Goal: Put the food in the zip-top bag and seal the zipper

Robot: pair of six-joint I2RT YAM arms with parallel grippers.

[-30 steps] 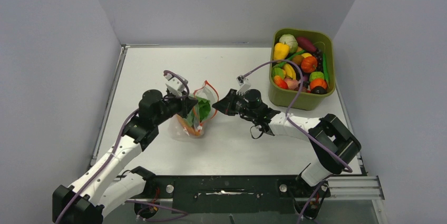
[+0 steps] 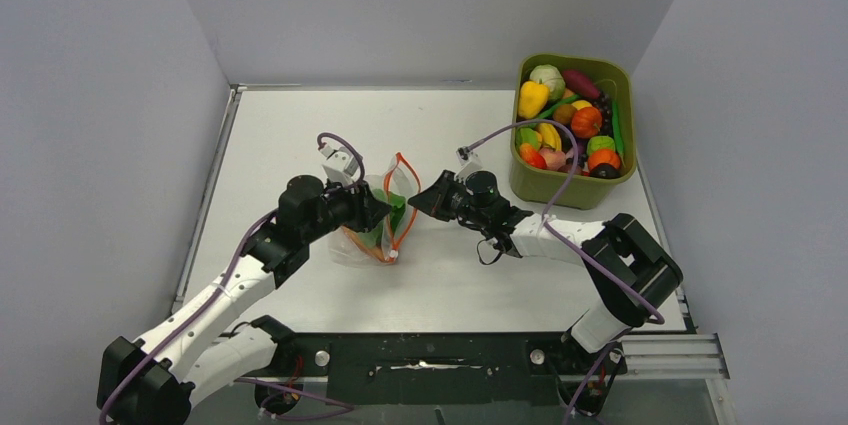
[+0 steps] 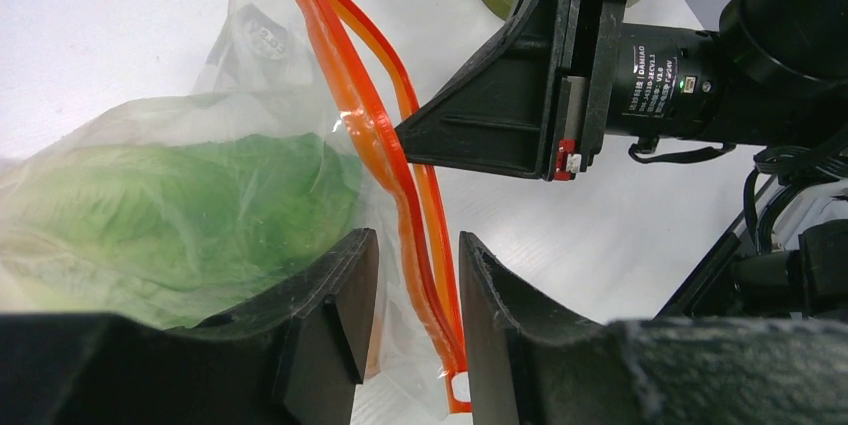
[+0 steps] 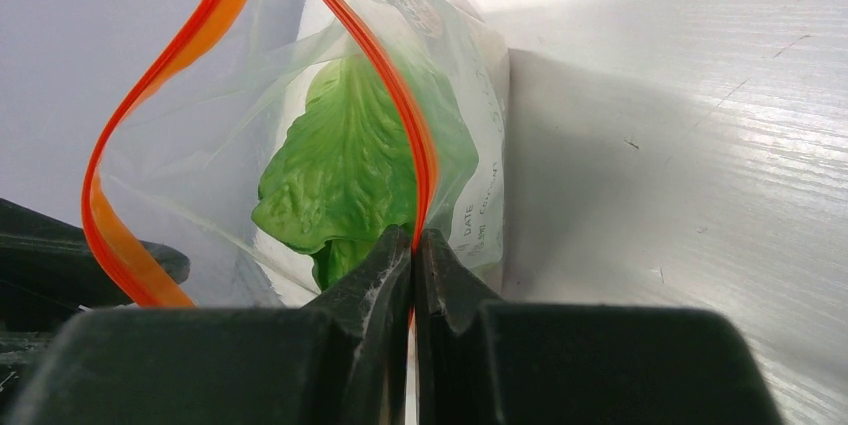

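Observation:
A clear bag (image 3: 265, 35) with an orange zipper stands on the white table, its mouth parted toward the right arm. Inside it lies a green leafy vegetable (image 4: 345, 160); something orange-brown is partly visible at the bag's bottom. My right gripper is shut on one orange zipper edge (image 4: 405, 105) of the bag. My left gripper is open at the bag's near end; in the left wrist view the zipper strips (image 3: 415, 245) run between its fingers, with the white slider (image 3: 460, 385) low beside the right finger.
A green bin (image 2: 575, 190) full of vegetables and fruit stands at the back right. Bare table (image 2: 450, 285) lies in front of the bag. The two grippers are close together around the bag's mouth.
Both grippers and the bag's mouth have shifted slightly right over the last second. The left gripper has opened and moved in a little toward the mouth; the bag's opening looks narrower.

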